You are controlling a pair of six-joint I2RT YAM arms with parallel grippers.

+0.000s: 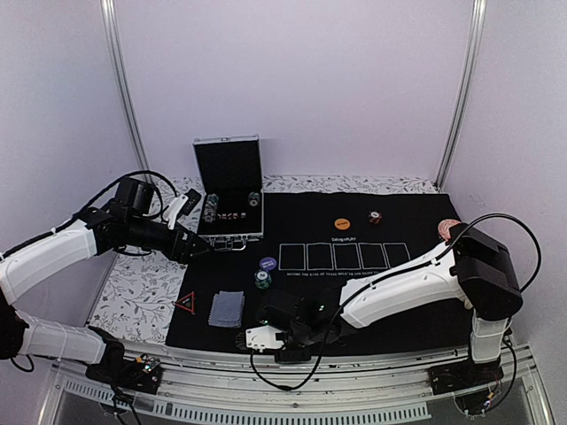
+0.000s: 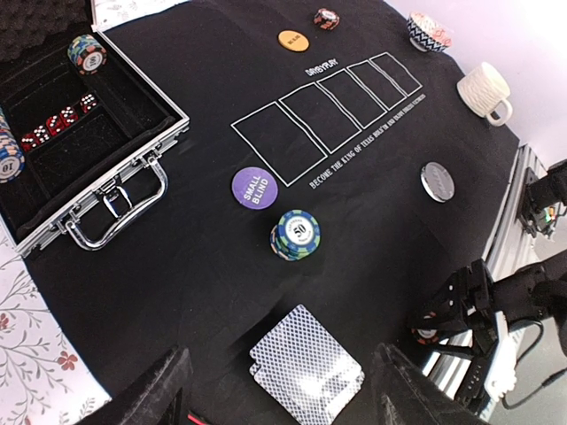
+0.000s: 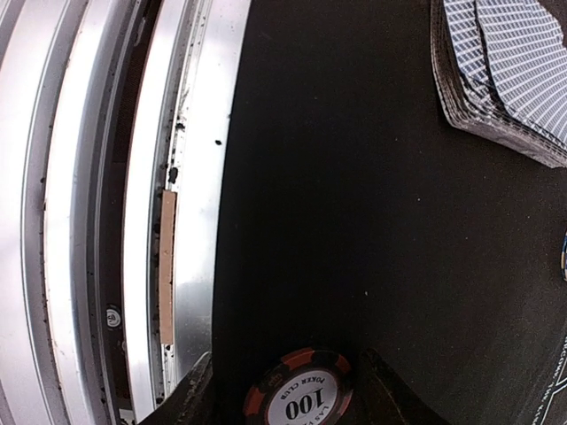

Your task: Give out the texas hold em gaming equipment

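A red-and-black 100 poker chip stack [image 3: 303, 398] lies on the black mat near its front edge. My right gripper is down around it, fingers apart on either side, with a gap on the left. In the left wrist view, part of those chips [image 2: 427, 336] shows by the right gripper's fingers. My left gripper [image 1: 209, 249] hangs open and empty in front of the case. Below its fingers, the card deck [image 2: 306, 367] lies face down. Blue-green 50 chips [image 2: 297, 234] stand near the purple small blind disc [image 2: 255, 188].
The open case [image 1: 232, 232] at back left holds chips [image 2: 87, 55] and red dice [image 2: 62, 124]. A silver disc [image 2: 438, 181], an orange disc [image 2: 293, 41], red chips [image 2: 326, 19], a mug [image 2: 485, 91] and a bowl [image 2: 429, 34] lie farther right. A metal rail [image 3: 199, 212] borders the mat.
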